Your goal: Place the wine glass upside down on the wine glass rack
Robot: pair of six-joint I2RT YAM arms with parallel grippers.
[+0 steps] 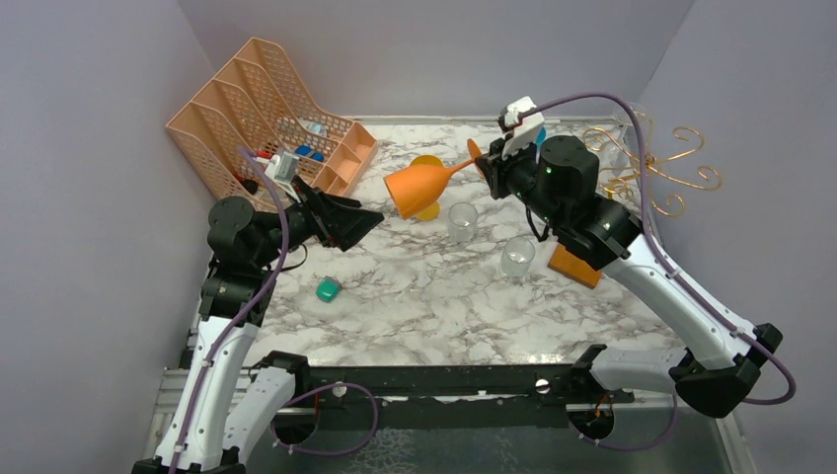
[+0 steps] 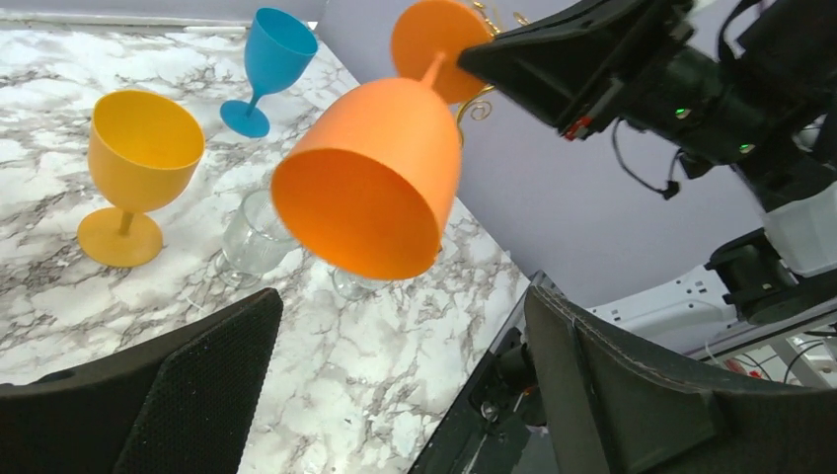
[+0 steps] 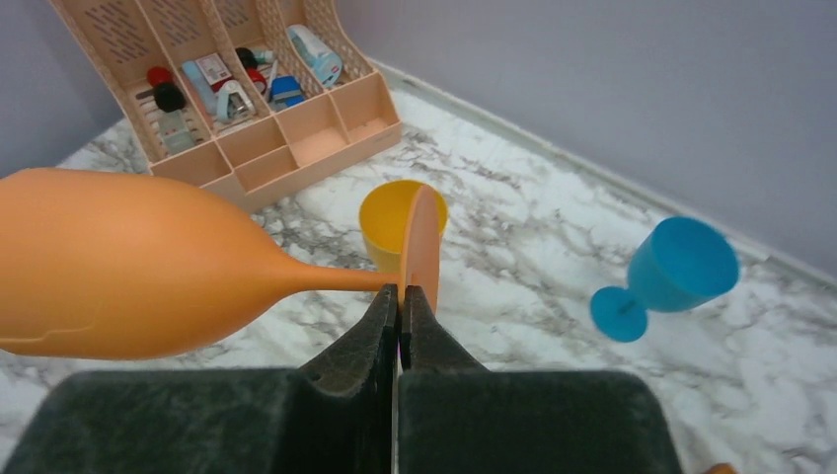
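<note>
An orange wine glass (image 1: pixel 417 188) hangs in the air, tilted, its bowl opening toward the left and down. My right gripper is shut on the edge of its round base, as the right wrist view shows. Across from the bowl, my left gripper stands open with its fingers wide apart and nothing between them; the bowl (image 2: pixel 380 168) is clear of them. The gold curled-wire rack (image 1: pixel 646 163) is at the far right, partly hidden behind the right arm, and appears to bear a clear glass (image 1: pixel 632 117).
A yellow goblet (image 2: pixel 148 148) and a blue goblet (image 2: pixel 279 49) stand toward the back. Two clear glasses (image 1: pixel 462 221) are on the marble table. An orange block (image 1: pixel 574 266) lies right, a green item (image 1: pixel 328 289) left. A peach organizer (image 1: pixel 355 158) fills the back left.
</note>
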